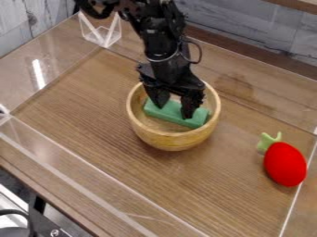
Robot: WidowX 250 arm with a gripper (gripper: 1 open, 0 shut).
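My black gripper (pixel 171 93) hangs over the back half of a yellow bowl (pixel 171 139), pointing down, its fingers open just above or at a green block (pixel 176 113) that lies in the bowl. Whether the fingertips touch the block is hard to tell.
A red plush vegetable with a green stem (pixel 284 165) lies on the wooden table (pixel 87 148) at the right. A clear object (pixel 102 28) stands at the back left. The left and front of the table are otherwise clear.
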